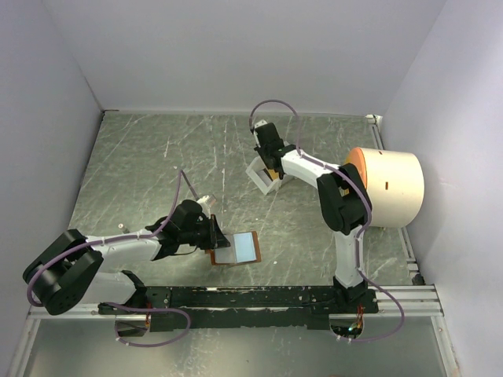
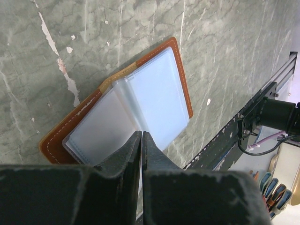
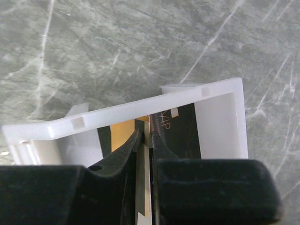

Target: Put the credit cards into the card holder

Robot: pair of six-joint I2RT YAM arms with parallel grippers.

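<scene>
In the left wrist view, the brown card holder (image 2: 183, 75) lies opened flat, with clear sleeves (image 2: 101, 124). My left gripper is shut on a clear sleeve near the holder's middle. Across the table, the white box (image 3: 220, 124) contains several cards, among them a black card (image 3: 177, 136) with lettering and a yellow card (image 3: 121, 135). My right gripper reaches down into this box, its fingers close together on either side of a card (image 3: 147, 173) seen edge-on. Whether they press on that card cannot be made out. Finger bodies hide the lower part of the box.
A large cream cylinder with an orange end (image 1: 389, 188) stands at the right, close to the right arm. Clear marble table (image 1: 141, 165) spreads over the left and centre. Walls bound the back and sides.
</scene>
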